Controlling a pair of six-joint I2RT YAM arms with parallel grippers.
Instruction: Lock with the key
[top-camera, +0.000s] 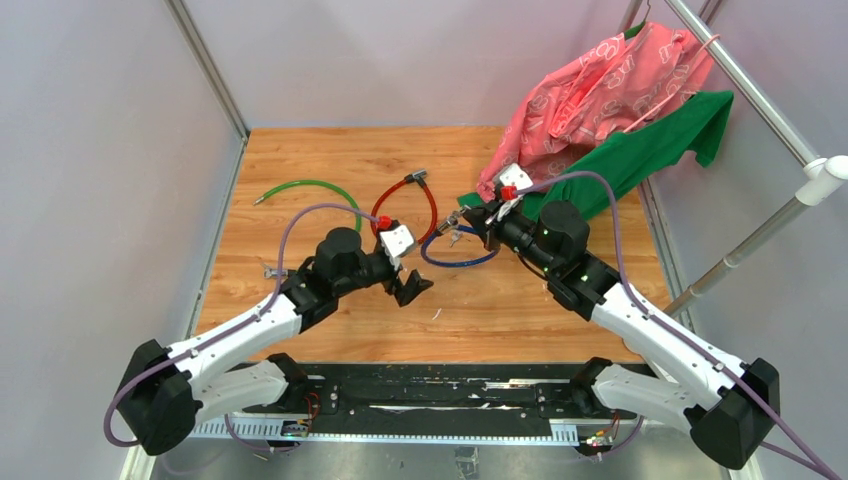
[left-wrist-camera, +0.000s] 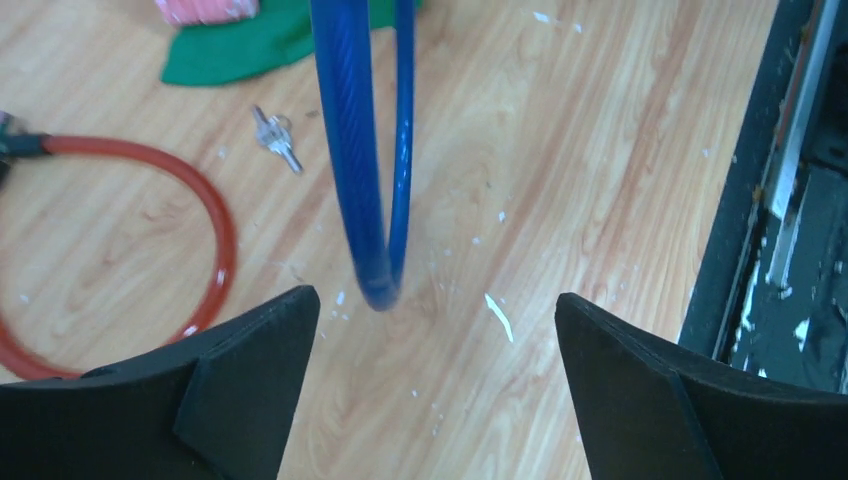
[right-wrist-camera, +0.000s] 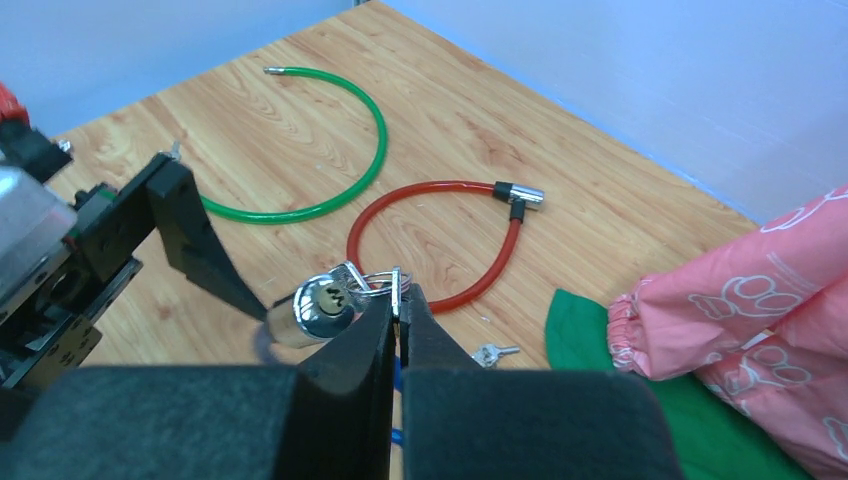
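My right gripper (top-camera: 478, 218) is shut, with a thin metal key and ring (right-wrist-camera: 395, 285) at its fingertips in the right wrist view. The silver lock cylinder (right-wrist-camera: 316, 312) of the blue cable lock (top-camera: 455, 262) hangs beside the key, just beyond those fingertips; whether the key sits in it I cannot tell. The blue cable hangs in a loop below. My left gripper stands open and empty to the left, the blue cable (left-wrist-camera: 362, 200) beyond its fingers.
A red cable lock (top-camera: 432, 210) and a green one (top-camera: 320, 183) lie on the wooden table (top-camera: 380, 335). Loose keys (left-wrist-camera: 275, 135) lie near the red one. Pink and green cloths (top-camera: 590, 90) fill the back right.
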